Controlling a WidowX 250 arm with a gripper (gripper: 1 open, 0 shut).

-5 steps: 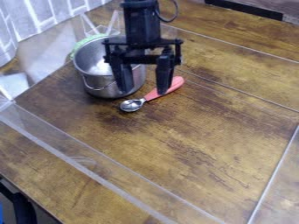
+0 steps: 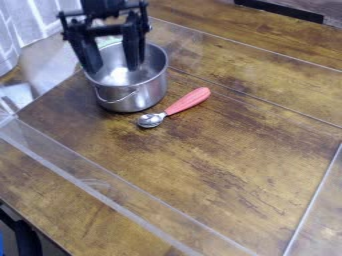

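Note:
A steel pot (image 2: 131,92) stands on the wooden table (image 2: 234,170) at the upper left. My black gripper (image 2: 110,55) is above the pot's rim and partly over its opening, blurred, with two prongs hanging down apart. Just in front of the pot and to its right lies a spoon (image 2: 151,119) with a pink handle (image 2: 189,101), bowl end toward the left.
A pale ribbed object stands behind the pot at the top left. Clear strips run along the lower left and right of the table. The middle and right of the wood are bare, with a dark edge at the top right.
My gripper has moved left and up, from in front of the pot and over the spoon to over the pot. The pot and spoon look unmoved.

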